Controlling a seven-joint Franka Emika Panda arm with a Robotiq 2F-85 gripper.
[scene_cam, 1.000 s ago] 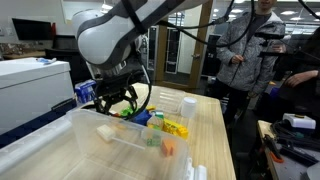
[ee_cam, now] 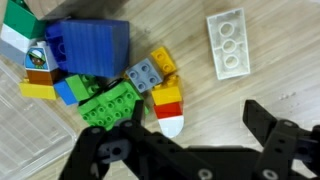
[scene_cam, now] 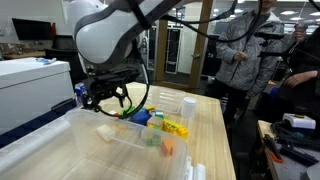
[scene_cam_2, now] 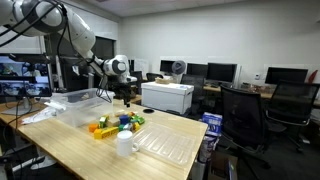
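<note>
My gripper stands open over the table in the wrist view, its fingers wide apart and nothing held between them. Just ahead of the left finger lies a row of bricks: a grey one, a yellow one, a red one and a white rounded piece. A white studded brick rests alone at upper right. Green bricks and a large blue block crowd the left side. From outside, the gripper hangs behind the clear bin's far end.
A clear plastic bin holds a few small pieces and borders the brick pile. Yellow bricks lie beyond its wall. Toward the table's near end stand a white mug and a pale tray. Bare tabletop shows around them.
Over the last second my arm has shifted left and slightly up in exterior view 1. The bricks and bin look unchanged.
</note>
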